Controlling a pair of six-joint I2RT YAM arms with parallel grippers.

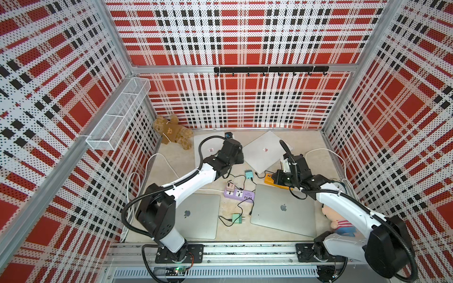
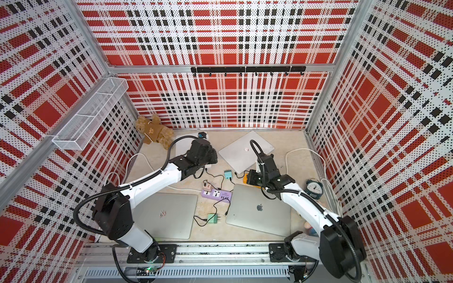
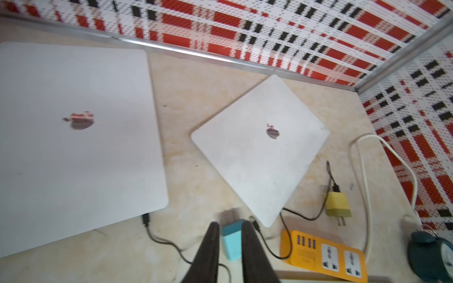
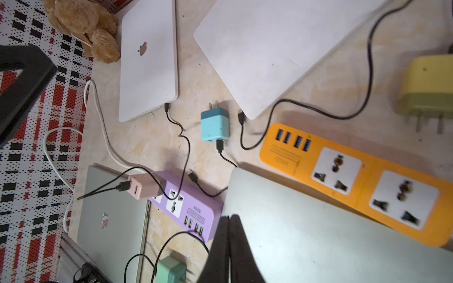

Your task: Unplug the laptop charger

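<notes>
In the left wrist view my left gripper is raised over the table, open a little, with a cyan charger (image 3: 232,240) behind its fingertips. In the right wrist view the cyan charger (image 4: 214,126) has a black cable plugged in at one end and bare prongs at the other. My right gripper is above a silver laptop, its fingers close together; any opening is unclear. A pink charger (image 4: 141,186) with a cable sits on the purple power strip (image 4: 198,212). A short black cable plugs into the white laptop (image 4: 148,66).
An orange power strip (image 4: 302,158), yellow charger (image 4: 424,82) and green charger (image 4: 169,268) lie among loose cables and several laptops. A teddy bear (image 1: 172,132) is at back left, a clock (image 2: 313,187) at right. A wire basket (image 1: 118,113) hangs on the left wall.
</notes>
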